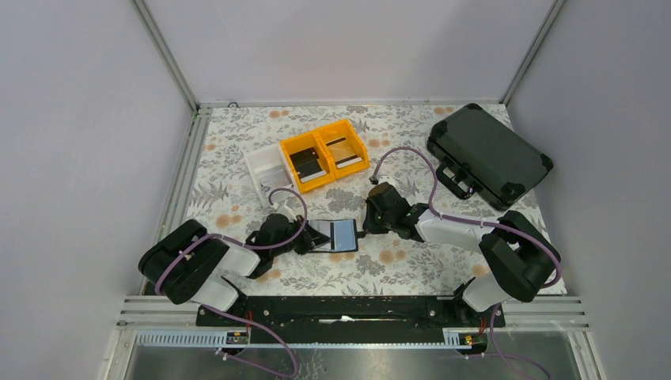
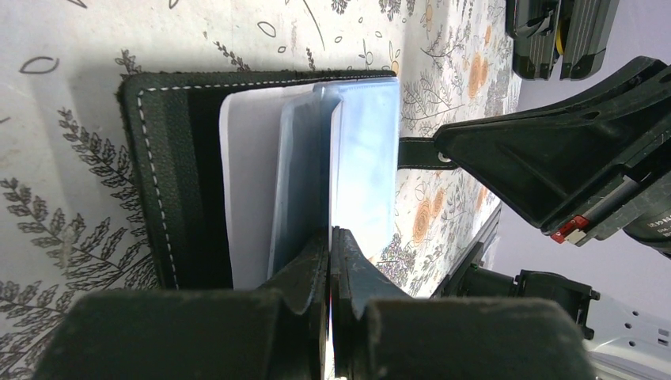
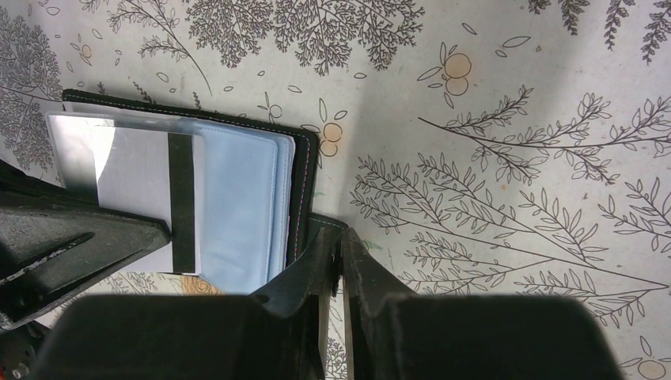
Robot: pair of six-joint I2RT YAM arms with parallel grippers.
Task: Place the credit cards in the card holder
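Observation:
The open card holder [image 2: 150, 182] lies on the table between my arms, black outside with blue and clear sleeves inside. A white card with a black stripe [image 3: 182, 202] lies over its sleeves, seen nearly edge-on from the left wrist. My left gripper is shut on this card, holding it upright to its own fingers. How far the card sits inside a sleeve cannot be told. The holder's short black strap [image 3: 326, 225] runs to my right gripper, which is shut on its end at the holder's right side.
Behind the holder stands a yellow two-part box [image 1: 330, 124] with cards in its compartments, next to a white tray [image 1: 253, 165]. A dark case [image 1: 487, 150] occupies the back right. Patterned tablecloth lies bare between the boxes and the case.

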